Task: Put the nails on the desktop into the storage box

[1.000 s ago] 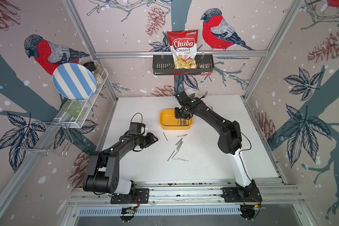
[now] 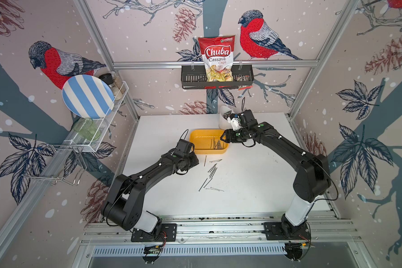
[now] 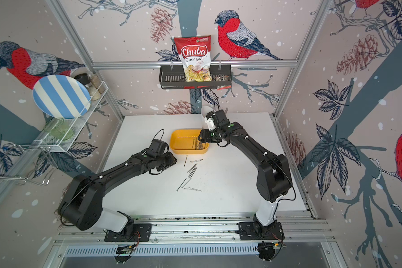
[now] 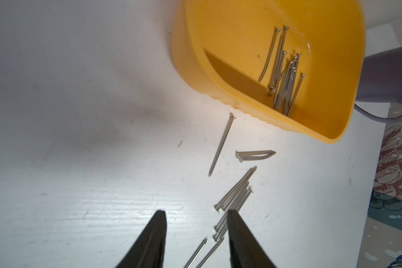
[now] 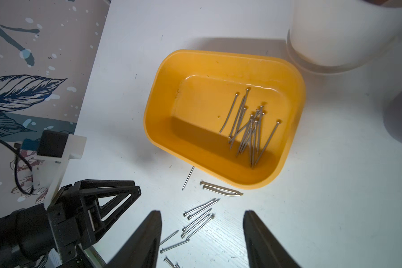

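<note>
The orange storage box stands mid-table with several nails lying in its right part. On the white desktop, one lone nail lies close to the box's front wall. A pair of nails is to its right, and a bunch of nails lies nearer the front, with more beyond. My left gripper hangs left of the loose nails, open, nothing between its fingers. Over the box's right end is my right gripper, its fingers apart and empty.
A white container stands behind the box, with a purple object nearby. The table is clear at the right and front right. A wire shelf is on the left wall.
The left gripper has moved right, and the lone nail has shifted right and turned slightly. My right gripper has moved right from the middle of the box to its right end.
</note>
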